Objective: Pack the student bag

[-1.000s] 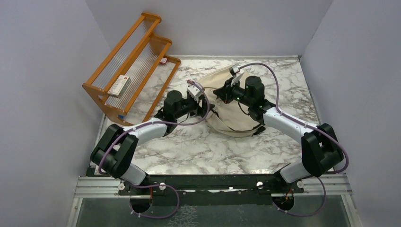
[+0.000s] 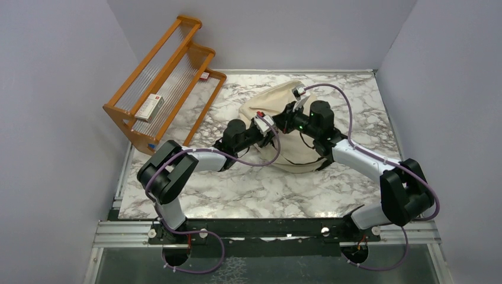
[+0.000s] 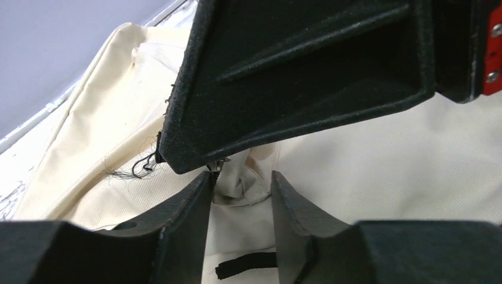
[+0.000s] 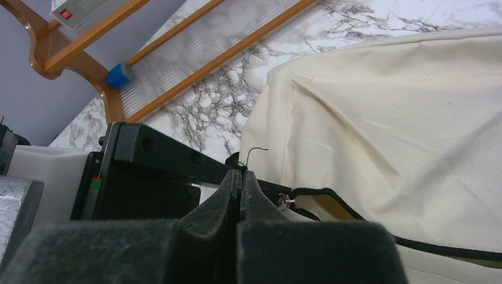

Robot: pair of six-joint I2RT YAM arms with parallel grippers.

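The cream bag (image 2: 299, 151) lies in the middle of the table, with a black zipper (image 4: 426, 247) across its front. My left gripper is part open at the zipper's left end, and a small metal zipper pull (image 3: 221, 164) shows near its left fingertip. My right gripper is shut just above. Frayed black thread (image 4: 255, 149) sticks out at its tips. Its dark body covers much of the left wrist view. From above, both grippers meet over the bag's left part, their tips mostly hidden.
A tilted wooden rack (image 2: 169, 74) stands at the left, carrying a white box (image 2: 149, 108); a small red-and-white box (image 2: 204, 76) sits at its far end. Something blue (image 4: 120, 76) is on its lower shelf. The marble table is clear in front of the bag and to its right.
My left gripper has moved to the right over the bag, closer to the right one. My right gripper has shifted only slightly. The bag has barely moved.
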